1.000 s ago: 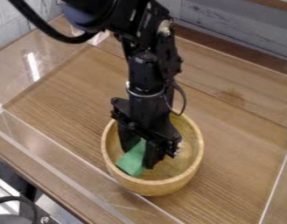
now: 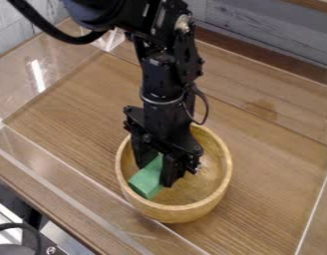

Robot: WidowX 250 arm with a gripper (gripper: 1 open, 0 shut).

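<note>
A yellow bowl (image 2: pixel 199 204) sits on the wooden surface in the lower middle of the camera view. The black gripper (image 2: pixel 163 159) reaches down into it from above, its lower part over a green object (image 2: pixel 148 177) lying in the bowl's left side. The fingers are dark and overlap the green object, which looks held between them, though the grip itself is partly hidden by the gripper body.
The wooden surface (image 2: pixel 266 129) is clear to the right of the bowl and at the upper left. A pale wall panel (image 2: pixel 273 30) runs along the back. Dark cabling shows at the bottom left corner.
The gripper has shifted slightly within the bowl, and the green object and bowl show only very small differences in position.
</note>
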